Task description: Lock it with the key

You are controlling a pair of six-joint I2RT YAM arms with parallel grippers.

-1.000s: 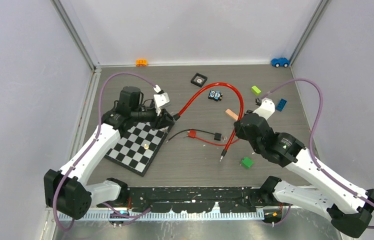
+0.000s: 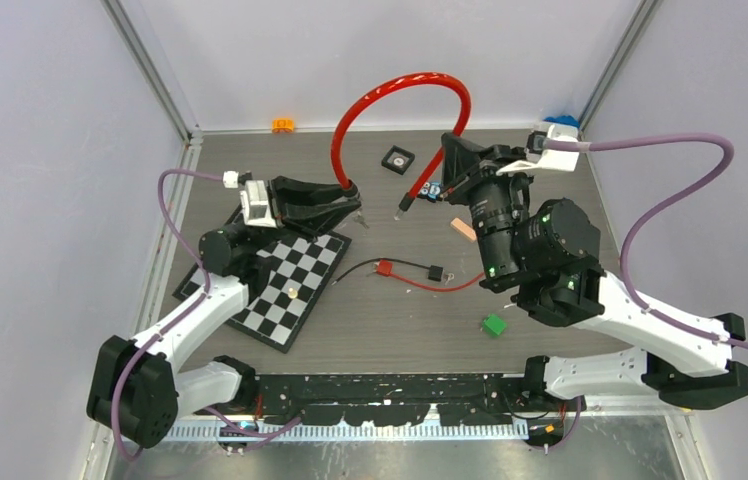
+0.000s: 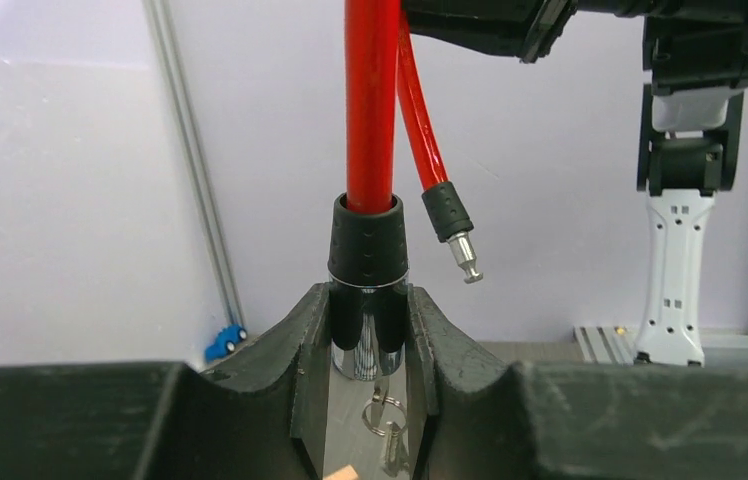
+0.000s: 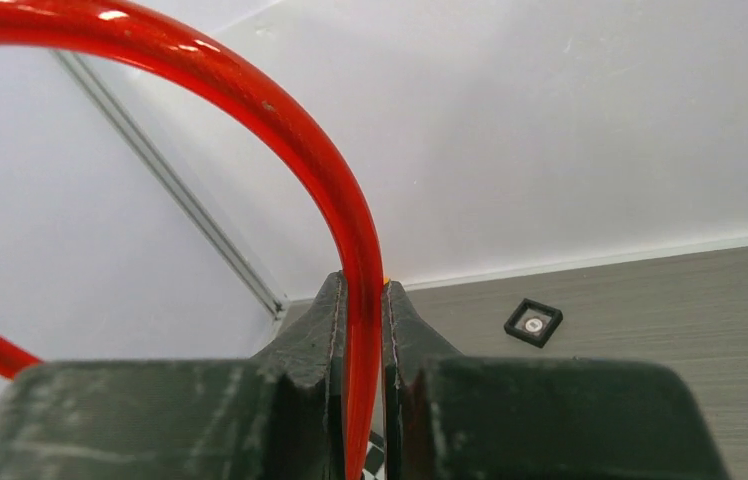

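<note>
A red cable lock point(image 2: 402, 83) arches between my two grippers, raised above the table. My left gripper is shut on its black-and-metal lock head point(image 3: 368, 245). Below the head hang a key ring point(image 3: 384, 415) and a key point(image 3: 393, 452); another key's lower part shows at the head's underside, partly hidden by the fingers. The cable's free end, with its metal pin point(image 3: 464, 258), points down, apart from the head. In the right wrist view, my right gripper has the red cable between its fingers, with both fingertips close against it.
Below lie a chessboard point(image 2: 300, 275), black and red wires point(image 2: 450, 289), a green block point(image 2: 493, 325), an orange block point(image 2: 463, 229) and a small black box point(image 2: 398, 159). Much of the table's front middle is bare.
Both grippers and the lock have risen toward the top camera. The cable's free end has moved up and left from above the wires, and the arch has shifted toward the back wall.
</note>
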